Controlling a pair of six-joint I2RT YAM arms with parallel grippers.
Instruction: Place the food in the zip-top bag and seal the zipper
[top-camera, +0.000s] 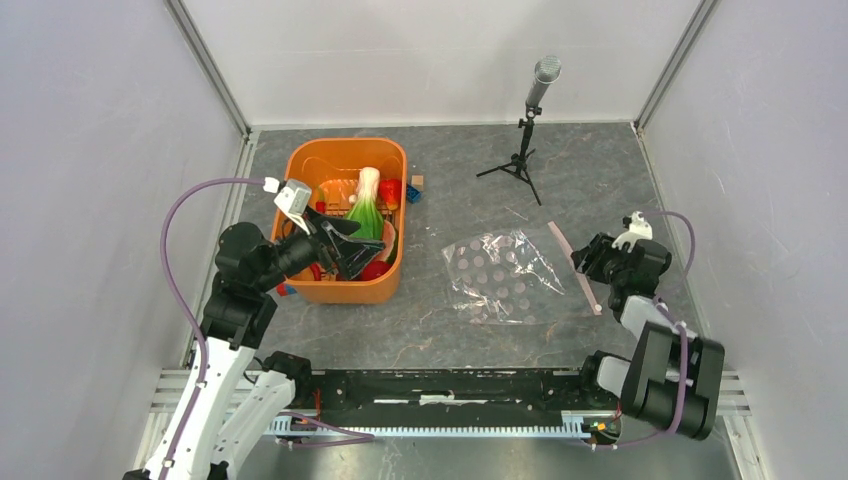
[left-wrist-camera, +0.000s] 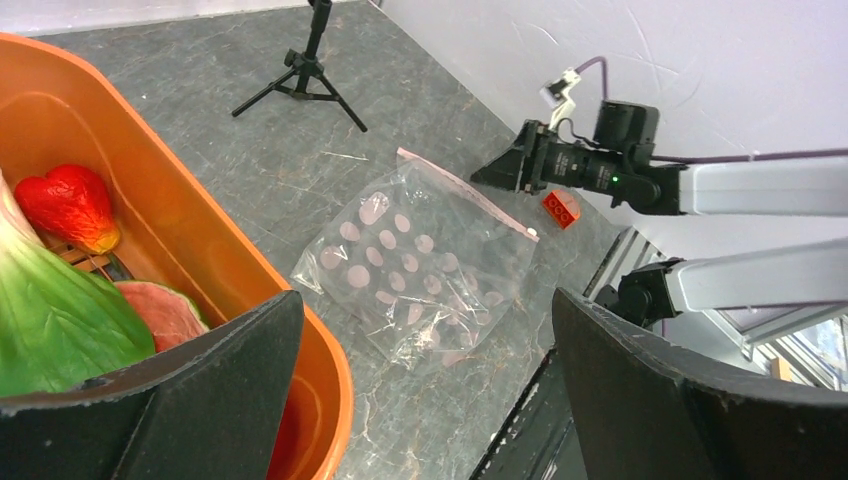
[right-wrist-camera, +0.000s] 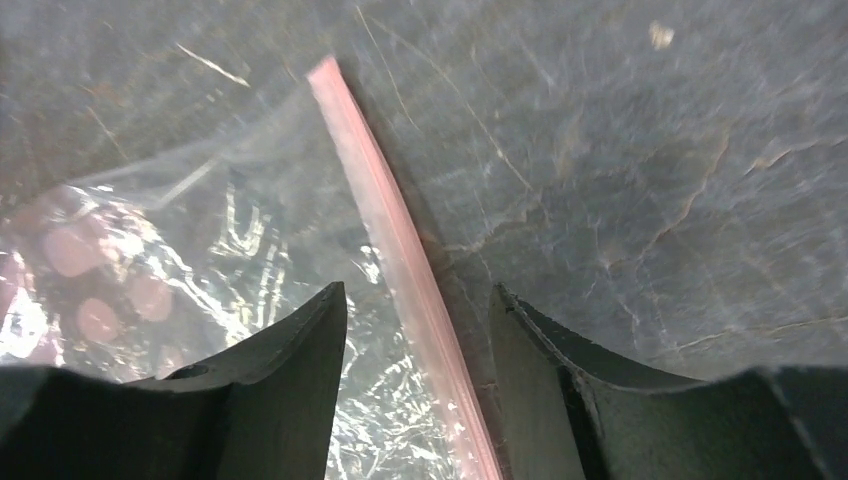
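A clear zip bag (top-camera: 505, 285) lies flat on the grey floor, its pink zipper strip (right-wrist-camera: 400, 255) along the right side. My right gripper is open just over that strip. My left gripper (top-camera: 355, 250) hangs open over the orange bin (top-camera: 340, 292), which holds a green leafy vegetable (left-wrist-camera: 60, 310), a red pepper (left-wrist-camera: 65, 205), a watermelon slice (left-wrist-camera: 160, 315) and other pieces partly hidden by the left arm.
A microphone on a tripod (top-camera: 520, 160) stands at the back. Small blocks (top-camera: 416, 185) lie right of the bin. A red brick (left-wrist-camera: 562, 208) lies by the right arm. The middle floor is covered by the zip bag.
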